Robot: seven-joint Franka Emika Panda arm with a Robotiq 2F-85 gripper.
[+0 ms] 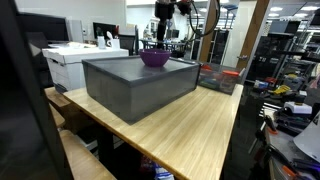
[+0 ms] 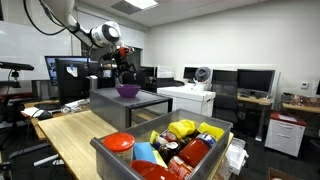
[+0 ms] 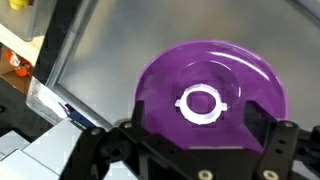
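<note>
A purple bowl (image 3: 178,76) sits on top of the grey box (image 1: 130,93); it also shows in exterior view 2 as a purple shape (image 2: 128,91). Inside it, the wrist view reveals a white ring-shaped object (image 3: 186,104) resting on the bottom. Directly over the bowl hangs my gripper, its dark fingers spread wide on either side of the ring. Nothing is between them. From exterior view 1, the gripper (image 1: 161,45) appears just above the bowl's rim; the ring is hidden there.
A grey bin (image 2: 165,132) filled with several colourful items stands at the table's other end. Bare wooden tabletop (image 1: 180,132) lies in front of the grey box. The box top has free room around the bowl.
</note>
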